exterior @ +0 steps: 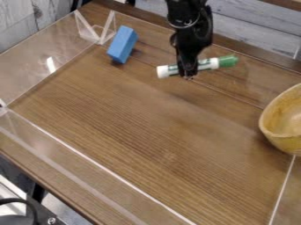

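Note:
My black gripper (188,63) reaches down from the top centre and is shut on a white tube with a green end (209,63), held level over the wooden table (118,132). The tube's white end points left, the green end right. The fingertips are small and partly hidden against the tube.
A blue block (122,44) stands at the back left, left of the gripper. A yellow bowl (281,119) sits at the right edge. Clear plastic walls line the left side. The middle and front of the table are clear.

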